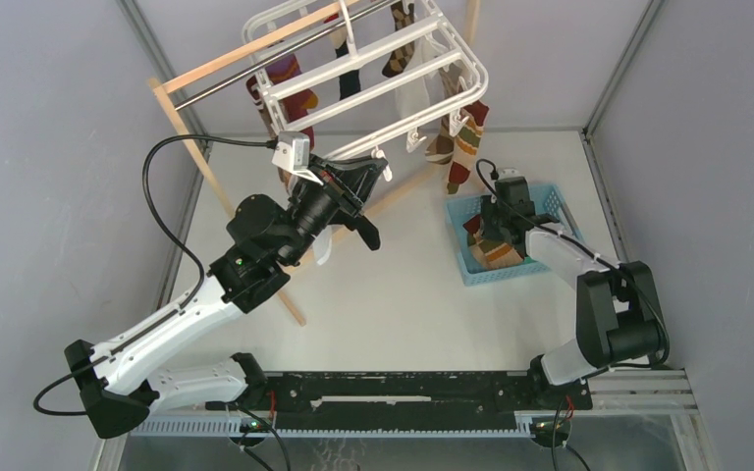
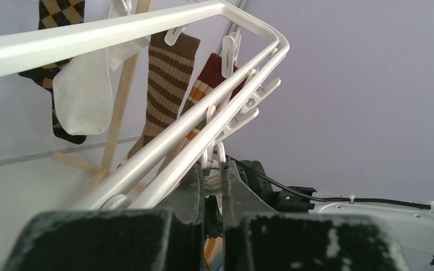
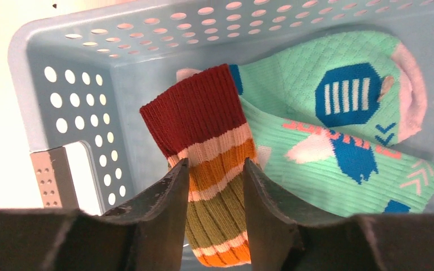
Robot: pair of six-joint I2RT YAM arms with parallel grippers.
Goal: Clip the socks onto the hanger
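Observation:
My left gripper (image 1: 363, 182) is shut on a white clip (image 2: 220, 152) at the hanger's (image 1: 373, 132) near edge. My right gripper is open over the blue basket (image 3: 39, 51), its fingertips at a striped sock (image 3: 203, 101) with dark red cuff. Two mint socks (image 3: 344, 164) lie beside it in the basket. Socks hang from the hanger, including a brown striped one (image 2: 164, 84), a white one (image 2: 82, 90) and a checked one (image 2: 56, 14).
A wooden frame (image 1: 196, 74) carries the hanger. The white floor (image 1: 373, 314) between the left arm and basket is clear. Grey walls surround the area.

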